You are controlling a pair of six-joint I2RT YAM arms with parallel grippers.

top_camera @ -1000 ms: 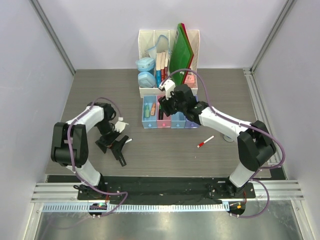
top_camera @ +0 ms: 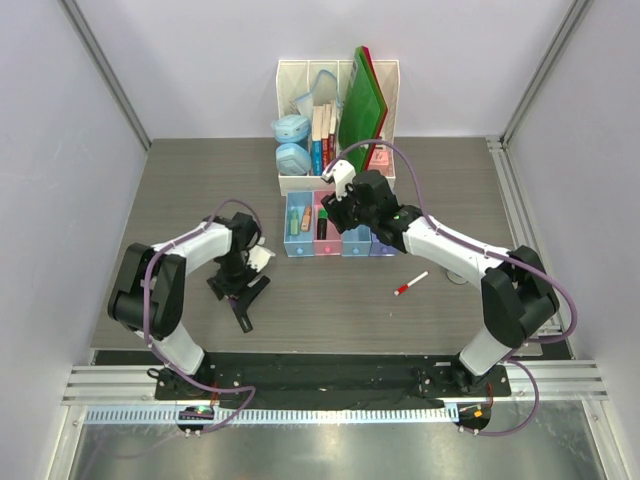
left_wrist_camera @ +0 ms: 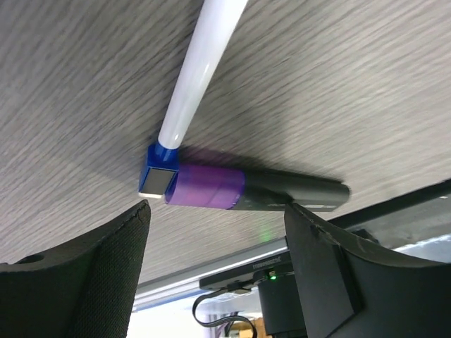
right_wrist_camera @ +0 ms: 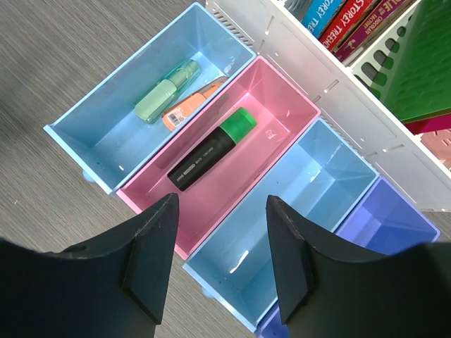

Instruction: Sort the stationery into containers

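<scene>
A black marker with a purple cap lies on the table, also seen as a dark stick in the top view. Against its purple end rests the blue tip of a white pen. Directly above the purple-capped marker, my left gripper is open, its fingers apart with nothing gripped. Over the bins, my right gripper hangs open and empty. The pink bin holds a black marker with a green cap. In the left light-blue bin lie a green highlighter and an orange one.
A red-and-white marker lies alone on the right of the table. Behind the bins stands a white rack with books and a green folder. The right light-blue bin is empty. Mid-table is clear.
My left gripper has shifted right over the purple-capped marker, covering the white pen in the top view. The right arm has drifted slightly right. The objects look unmoved.
</scene>
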